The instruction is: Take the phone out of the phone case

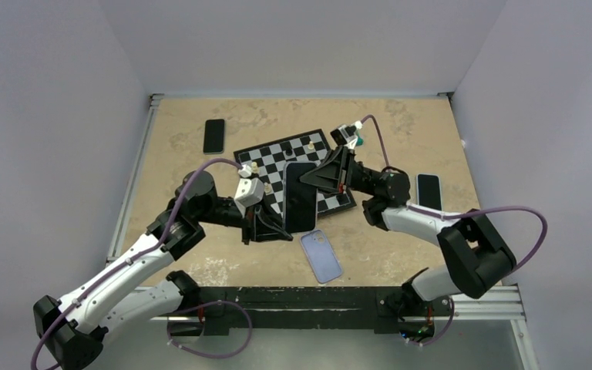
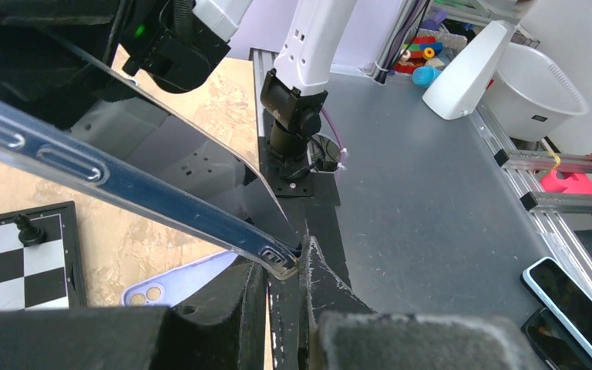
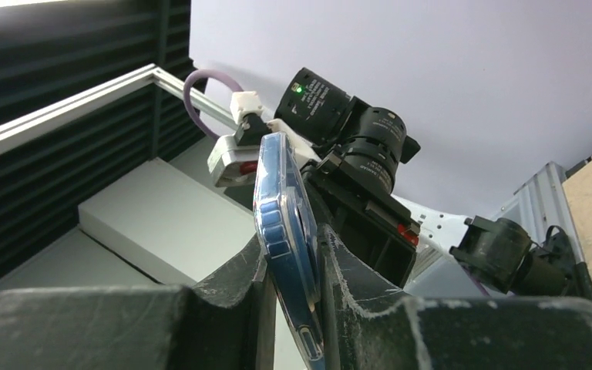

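Note:
A dark phone [image 1: 299, 202] with a blue-rimmed edge [image 2: 139, 193] is held up between my two grippers, screen up in the top view. My left gripper is shut on one end corner. My right gripper [image 1: 312, 177] is at the far end, its fingers on either side of the phone edge [image 3: 285, 239]; whether they press on it is unclear. A lilac phone case [image 1: 321, 255] lies on the table below, near the front edge.
A chessboard [image 1: 333, 202] with a few pieces lies beneath the grippers. Black phones lie at the back left [image 1: 213, 136] and right [image 1: 428, 190]. The table's front left is clear.

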